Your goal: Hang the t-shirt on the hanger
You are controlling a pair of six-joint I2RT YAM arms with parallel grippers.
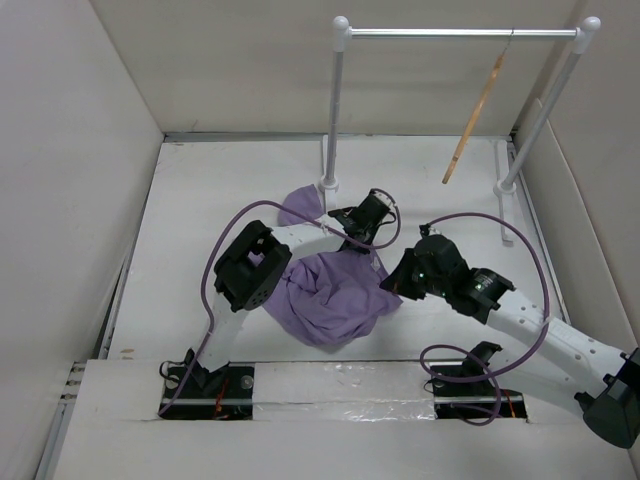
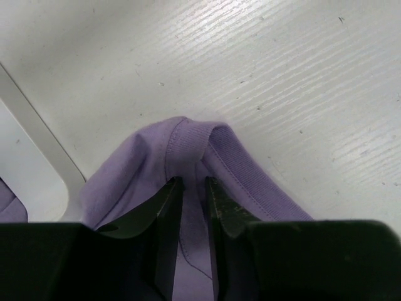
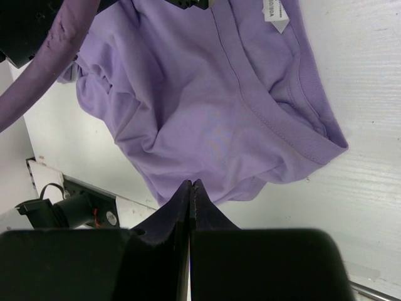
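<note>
The purple t shirt (image 1: 325, 295) lies crumpled on the white floor. My left gripper is down at its far folded edge, fingers shut on or against the cloth; whether fabric is between them is hard to tell. From above, the left arm hides that spot. My right gripper is shut, over the shirt's right part, with nothing seen between its fingertips. The wooden hanger (image 1: 480, 100) hangs from the rail at upper right, seen edge-on.
A white rack (image 1: 445, 33) stands at the back, its left foot (image 1: 329, 182) beside the shirt. Bare floor (image 1: 200, 190) lies at back left and around the right post.
</note>
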